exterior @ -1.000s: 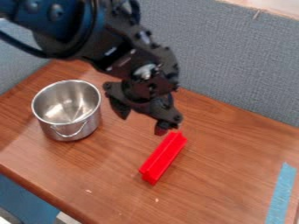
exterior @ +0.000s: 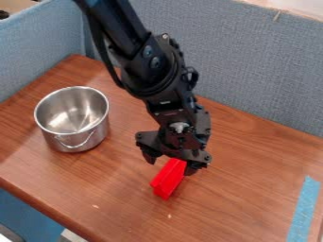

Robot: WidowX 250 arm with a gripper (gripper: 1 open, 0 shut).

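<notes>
My black gripper (exterior: pixel 173 159) is low over a red bar (exterior: pixel 167 183) lying on the wooden table (exterior: pixel 113 203), its fingers at the bar's upper end and covering part of it. Whether the fingers are apart or closed on the bar is hard to make out. A shiny steel pot (exterior: pixel 72 123) stands to the left of the gripper.
Grey padded walls (exterior: pixel 252 66) bound the table at the back and left. A light blue strip (exterior: pixel 303 208) lies at the right edge. The table is clear between the bar and that strip.
My gripper has moved down and forward onto the upper end of the red bar. The bar, pot and strip look unmoved.
</notes>
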